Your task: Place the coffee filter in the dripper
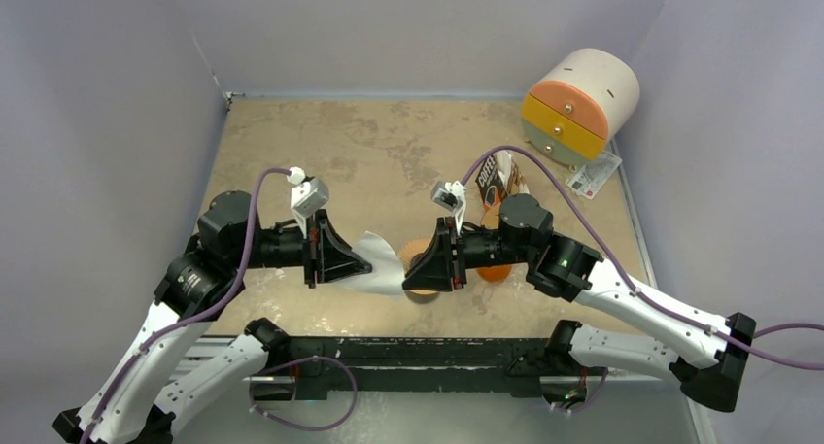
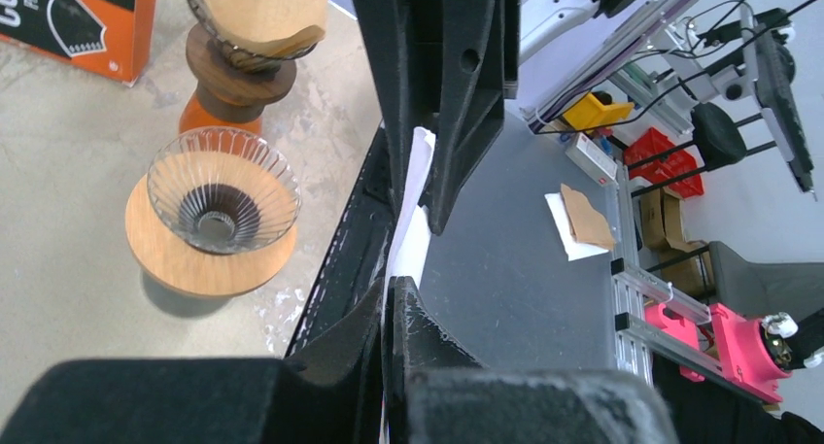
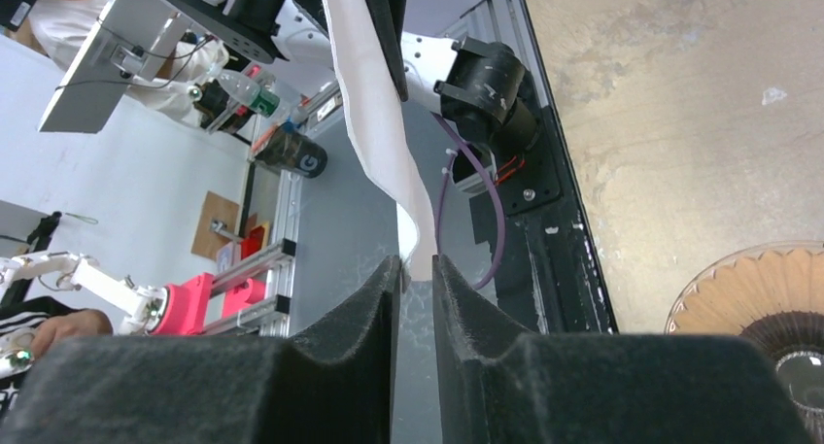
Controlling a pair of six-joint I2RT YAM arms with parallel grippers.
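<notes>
A white paper filter [image 1: 381,267] hangs in the air between my grippers, pinched in the left gripper [image 1: 362,267]. My right gripper [image 1: 410,283] is at the filter's other end, fingertips slightly apart around its lower edge; whether they grip it is unclear. Beneath, a ribbed glass dripper [image 2: 223,221] sits on a round wooden base [image 2: 155,250], partly hidden from above by the right gripper.
A second dripper holding a brown filter [image 2: 253,17] on a wood-and-orange stand [image 1: 494,272] stands to the right, beside a coffee filter box [image 1: 491,177]. A drawer unit [image 1: 595,89] is at the back right. The back left is clear.
</notes>
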